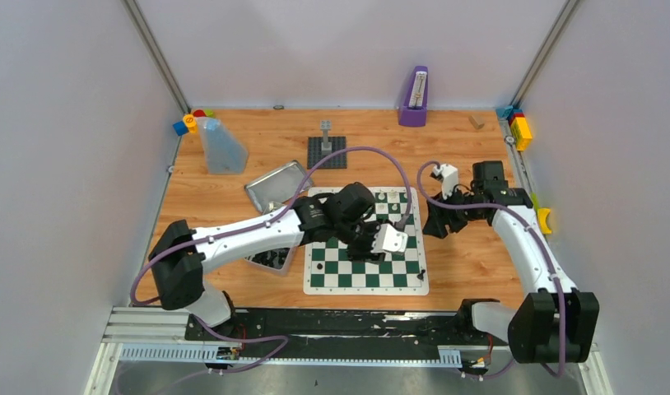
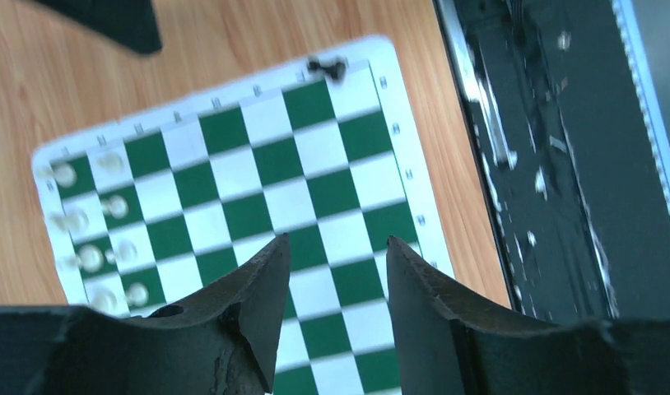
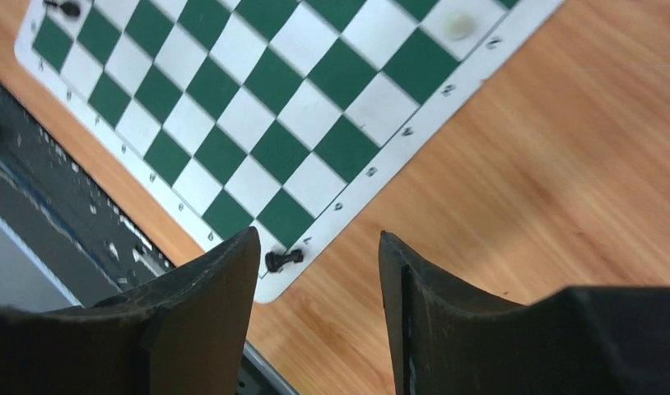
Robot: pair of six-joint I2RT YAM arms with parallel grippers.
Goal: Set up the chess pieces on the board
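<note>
The green-and-white chessboard (image 1: 332, 280) lies mid-table, with several pale pieces along its back rows (image 2: 115, 206). A dark piece lies on its side at the near right corner, also visible in the left wrist view (image 2: 328, 67); another dark piece is near the near left corner. My left gripper (image 1: 373, 251) hangs above the board, fingers apart with nothing between them (image 2: 338, 247). My right gripper (image 1: 439, 222) is open and empty just right of the board (image 3: 319, 239).
A pink-rimmed container of dark pieces (image 1: 270, 262) and a metal tray (image 1: 276, 183) sit left of the board. A grey baseplate (image 1: 336, 160), a purple metronome (image 1: 414, 107) and a blue bag (image 1: 225, 152) stand behind. Bare wood (image 1: 472, 263) lies right of the board.
</note>
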